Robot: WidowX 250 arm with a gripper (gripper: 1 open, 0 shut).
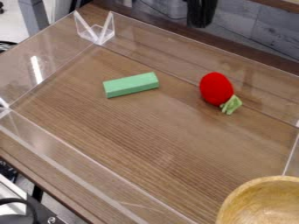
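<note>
A red object with a pale green leafy end (216,87) lies on the wooden table at the centre right. A green block (131,85) lies to its left. My gripper is mostly above the top edge of the view; only a dark part (200,12) shows at the top, above and behind the red object, and its fingers cannot be made out.
A clear plastic holder (96,28) stands at the back left. A pale yellow bowl (260,203) sits at the near right corner. A brown wooden board runs along the back. The front of the table is clear but for the bowl.
</note>
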